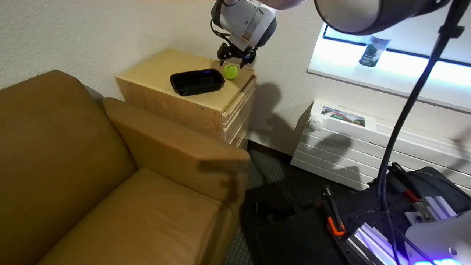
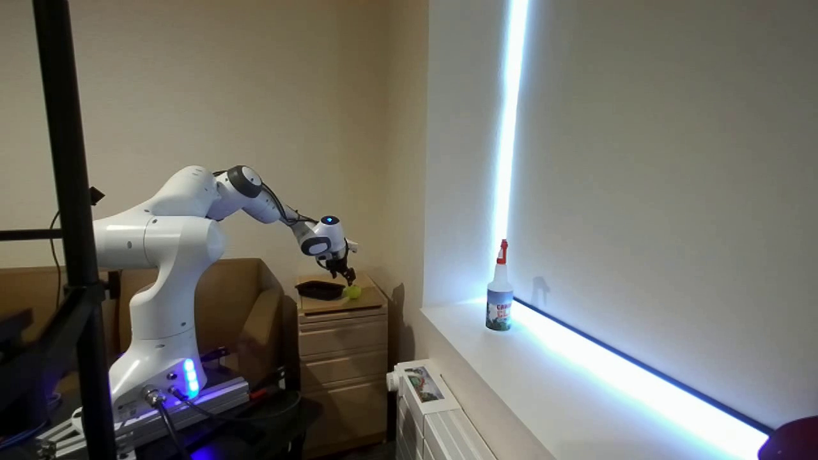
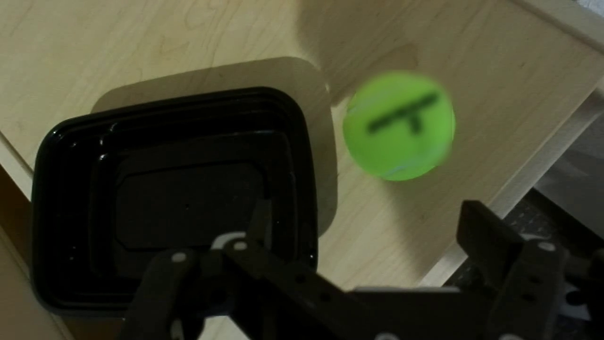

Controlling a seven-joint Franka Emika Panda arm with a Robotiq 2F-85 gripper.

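A bright green ball (image 3: pixel 399 127) with a dark mark rests on the wooden cabinet top, just beside a black rectangular tray (image 3: pixel 308 170). The tray looks empty. My gripper is open above the cabinet, its two dark fingers wide apart and nothing between them. In exterior view 1, the gripper (image 1: pixel 232 64) hangs close over the ball (image 1: pixel 230 72), and the fingertips appear not to touch it. From exterior view 2, the ball (image 2: pixel 353 292) shows just below the gripper, at the right of the tray (image 2: pixel 319 290).
The cabinet top (image 1: pixel 170 62) has clear room behind the tray; its drawer-side edge lies near the ball. A brown sofa (image 1: pixel 176 132) stands in front of the cabinet. A spray bottle (image 2: pixel 499 299) is on the windowsill, above a white radiator (image 1: pixel 331 145).
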